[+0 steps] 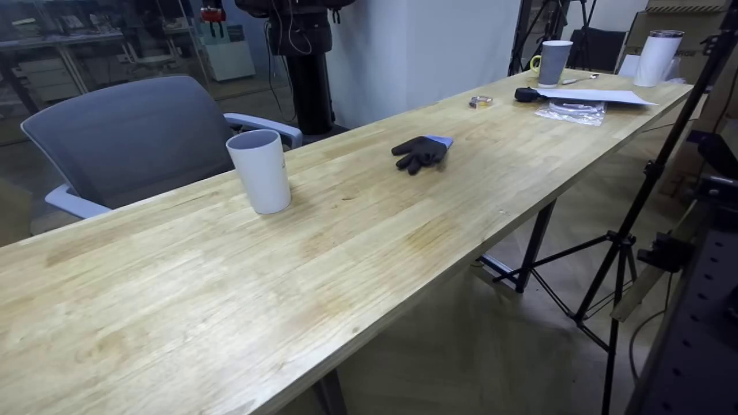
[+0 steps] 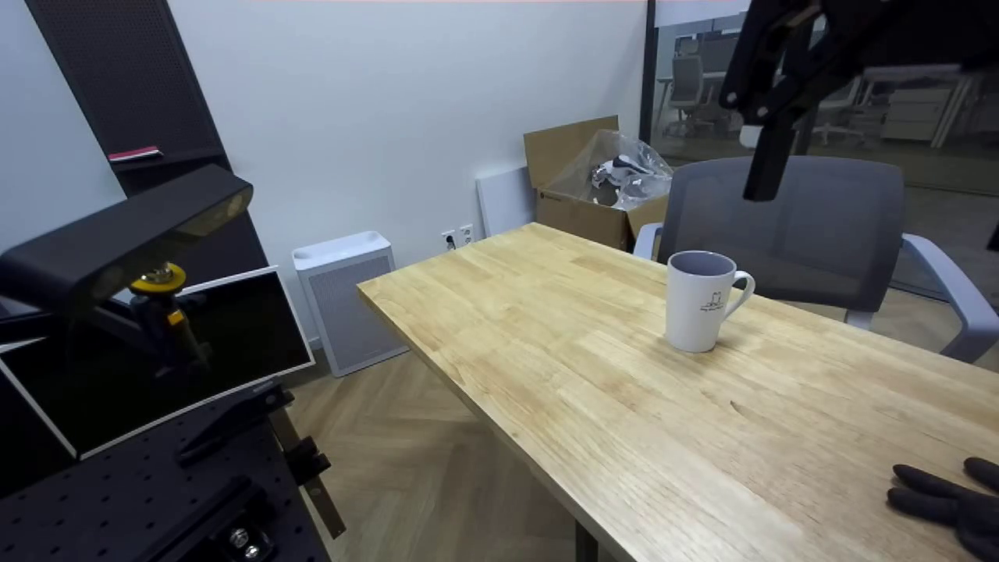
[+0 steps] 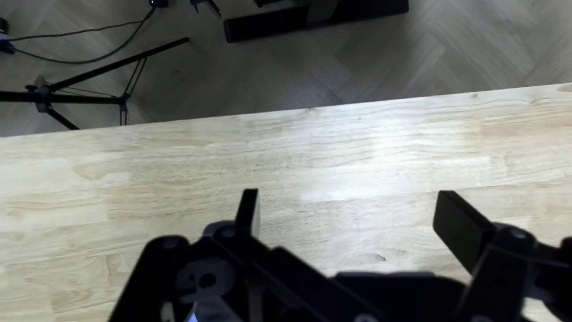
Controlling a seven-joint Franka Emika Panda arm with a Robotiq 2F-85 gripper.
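A white mug with a small dark print stands upright on the wooden table, its handle turned to the right in exterior view 2. Exterior view 1 shows the same mug near the chair side, its handle hidden. Farther along lies a black glove with a blue cuff. In the wrist view my gripper is open, its two dark fingers wide apart above bare wood with nothing between them. One dark finger hangs in the air above the mug's level in exterior view 2. Exterior view 1 does not show the gripper.
At the table's far end are a grey cup, a white tumbler, paper and a clear bag. A chair stands against one long side. The table's near end is bare. A tripod stands beside the table.
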